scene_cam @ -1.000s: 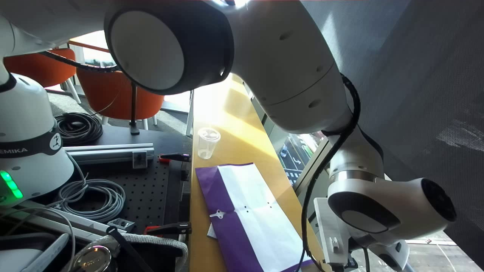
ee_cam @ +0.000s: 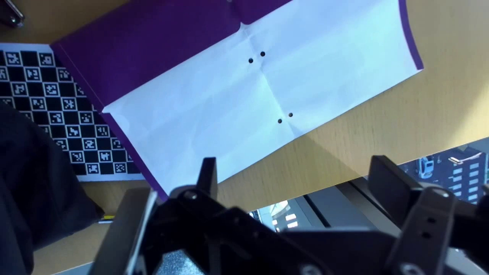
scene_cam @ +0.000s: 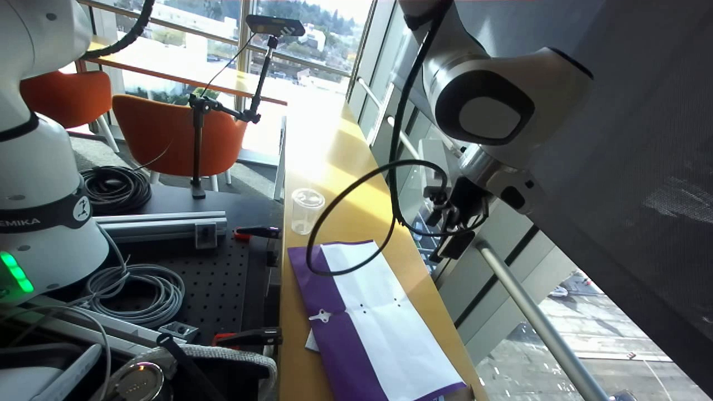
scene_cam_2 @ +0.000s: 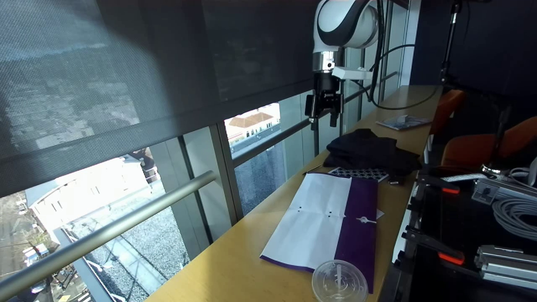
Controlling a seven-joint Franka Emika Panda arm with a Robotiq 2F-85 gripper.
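Observation:
High above the window-side edge of the table hangs my gripper (scene_cam_2: 323, 120), pointing down. It is open with nothing between its fingers; in the wrist view they are wide apart. Below lies a purple and white sheet (scene_cam: 384, 321), creased across the middle and with small dark holes in the white part. On its purple band rests a small silver key-like piece (scene_cam_2: 366, 219). A clear plastic cup with a lid (scene_cam: 307, 210) stands just beyond the sheet in exterior view 1. The cup is out of the wrist view.
A dark cloth (scene_cam_2: 370, 151) is heaped beside a black and white marker board (ee_cam: 68, 117), which the sheet partly overlaps. A metal rail (scene_cam: 541, 327) and window frames run along the table's side. Cables loop from the arm. Bare wood (ee_cam: 440, 91) shows around the sheet.
In exterior view 1 the arm has swung up and away from the lower right, and its elbow has left the picture. The sheet, silver piece and cup have not moved.

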